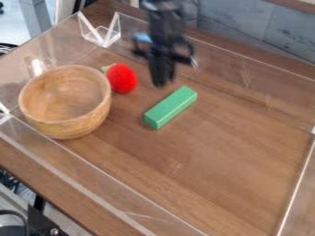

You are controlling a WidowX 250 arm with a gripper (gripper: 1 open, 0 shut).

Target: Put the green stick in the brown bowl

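Observation:
The green stick (170,107) lies flat on the wooden table, slanting from lower left to upper right, with nothing on top of it. To its left stands the round brown bowl (66,101), which looks empty. My gripper (170,70) is motion-blurred and appears above and behind the stick, apart from it. No object shows in its grip, but the blur hides how far apart the fingers are.
A red, rounded object (121,77) with a green end sits between the bowl and the stick. A clear plastic piece with white edges (99,30) stands at the back left. Transparent walls edge the table, and its right side is clear.

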